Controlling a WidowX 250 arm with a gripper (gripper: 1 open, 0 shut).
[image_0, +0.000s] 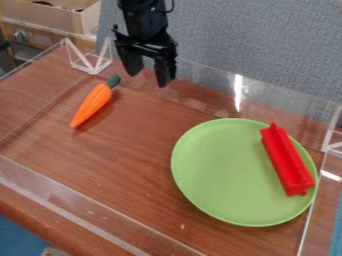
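My black gripper (147, 70) hangs open at the top centre, above the back of the wooden table, with nothing between its fingers. An orange carrot (94, 103) with a green top lies on the left of the table, below and left of the gripper. On the right sits a green plate (221, 175) with a red elongated object (286, 160) lying on its right side.
A grey textured wall (254, 50) stands behind the table, with a clear low strip along the edge. A white wire-like bracket (88, 60) and a cardboard box (47, 15) are at the back left. The table's middle is clear.
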